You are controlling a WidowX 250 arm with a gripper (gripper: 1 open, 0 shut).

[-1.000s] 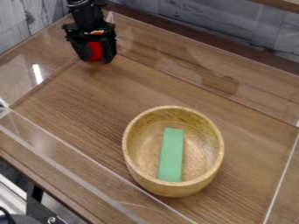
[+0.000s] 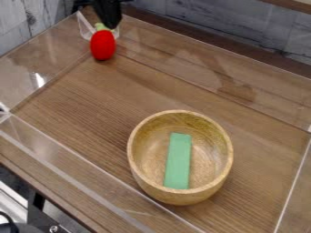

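Note:
A red oval object (image 2: 102, 45) lies on the wooden table at the upper left, with a pale green and white item (image 2: 101, 28) just behind it. My dark gripper (image 2: 107, 20) is at the top edge above them, partly out of frame; its fingertips are too small to make out clearly. A round tan bowl (image 2: 180, 161) at the lower right holds a long green block (image 2: 179, 160).
The wooden table (image 2: 122, 100) is otherwise clear through its middle and right. A wall runs along the back left, and the table's left edge shows at lower left.
My gripper has moved up, away from the red object, which it largely covered before and which is now exposed. The bowl and green block have not moved.

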